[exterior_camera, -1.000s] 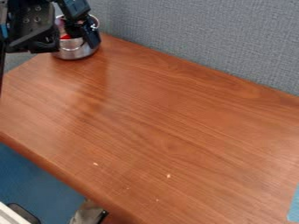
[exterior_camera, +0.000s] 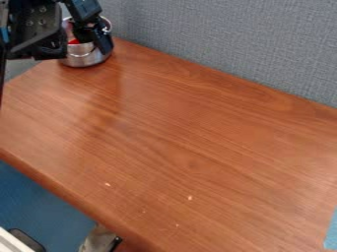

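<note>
My gripper is at the top left, over a metal pot that sits at the back left corner of the wooden table. A small red item shows in or at the pot, partly hidden behind the dark gripper. The gripper's fingers overlap the pot in this view, so whether they are open or shut, or holding anything, is unclear.
A grey fabric partition runs along the back of the table. The rest of the tabletop is clear. Blue floor shows below the left edge, with some white and metal items at the bottom left.
</note>
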